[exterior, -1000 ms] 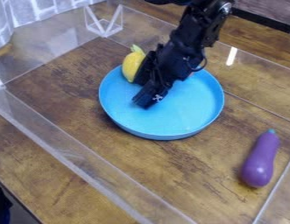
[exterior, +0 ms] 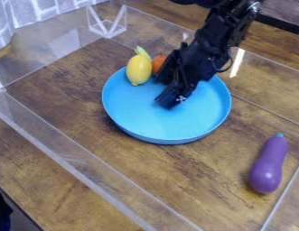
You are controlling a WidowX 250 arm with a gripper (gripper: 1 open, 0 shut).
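Observation:
My black gripper (exterior: 176, 83) reaches down from the top over a blue plate (exterior: 158, 126), its fingers open above the plate's back part. A yellow object (exterior: 138, 68) with a pale green top, perhaps a lemon or toy vegetable, sits at the plate's back left rim. An orange object (exterior: 160, 63) shows beside it, partly hidden behind my gripper. Whether anything lies under the fingers is hidden.
A purple eggplant-like object (exterior: 267, 164) lies on the wooden table (exterior: 79, 171) to the right of the plate. Clear panels line the left and front. The left of the table is bare.
My gripper has shifted right, away from the yellow object, which now shows more fully along with the orange object beside it.

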